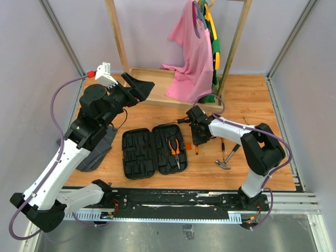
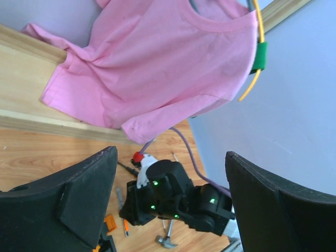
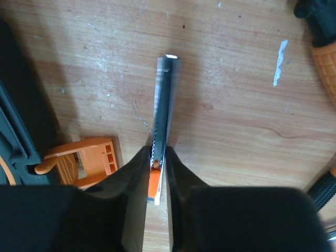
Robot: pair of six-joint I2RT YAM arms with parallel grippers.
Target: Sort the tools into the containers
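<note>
My right gripper point(image 1: 197, 137) is low over a slim utility knife point(image 3: 164, 105); in the right wrist view its fingertips close around the knife's lower part, near an orange tip, fingers partly closed. My left gripper point(image 1: 137, 90) is raised at the upper left, open and empty. The black two-sided tool case point(image 1: 138, 152) lies open at the centre, orange-handled pliers point(image 1: 174, 149) in its right half, an orange piece point(image 3: 94, 160) by its right edge. A hammer point(image 1: 223, 164) and other tools lie to the right.
A wooden rack point(image 1: 142, 86) with hanging garments, including pink cloth point(image 1: 186, 79), stands at the back. A dark folded item point(image 1: 97, 152) lies left of the case. Bare table shows before the rack.
</note>
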